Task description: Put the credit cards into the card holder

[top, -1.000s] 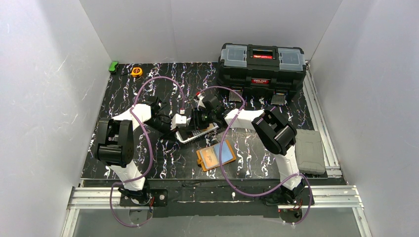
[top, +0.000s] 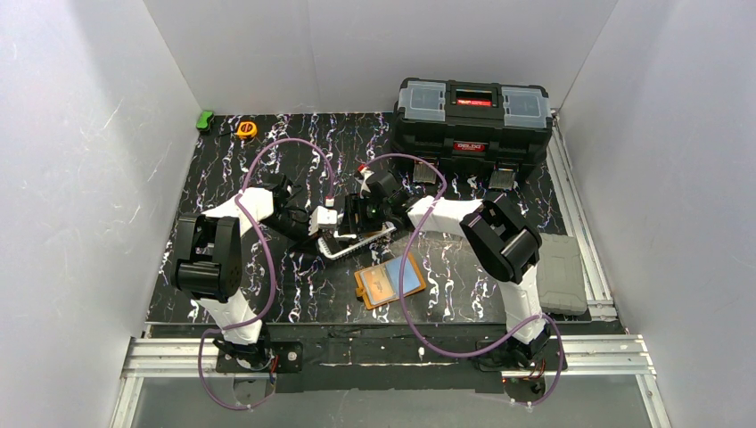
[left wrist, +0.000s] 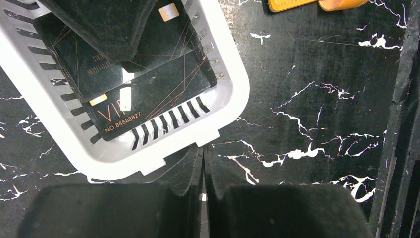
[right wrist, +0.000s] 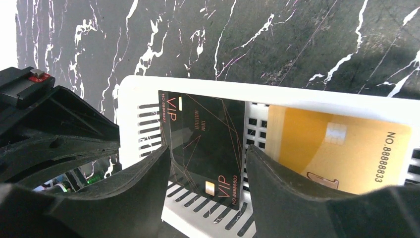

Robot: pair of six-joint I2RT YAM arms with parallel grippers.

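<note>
A white slotted basket (top: 332, 251) lies mid-table with black VIP cards (left wrist: 148, 84) and a gold card (right wrist: 337, 148) in it. My left gripper is shut at the basket's end, nothing visible between its fingers. My right gripper hangs open over the black cards in the basket, its fingers either side of them. The orange card holder (top: 390, 281) lies open below the basket in the top view, with cards in it; its edge (left wrist: 292, 4) shows in the left wrist view.
A black toolbox (top: 471, 125) stands at the back right, a grey case (top: 558, 274) at the right edge. An orange tape measure (top: 247, 129) and a green object (top: 204, 120) sit at the back left. Purple cables loop over both arms.
My right arm has shifted slightly rightward in the top view. The left arm is unchanged.
</note>
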